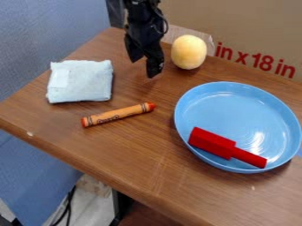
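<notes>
The black gripper (144, 53) hangs over the back of the wooden table, left of a pale yellow ball (189, 52); whether its fingers are open or shut is unclear. A folded pale cloth (80, 81) lies at the left, with an orange crayon (118, 115) below it. On the right, a blue plate (242, 115) holds a red object with a handle (218, 146) on its front part.
A cardboard box (260, 62) with red lettering stands behind the table. The table's front (154, 185) is clear, as is the middle between cloth and plate. The left edge drops off beside blue padding.
</notes>
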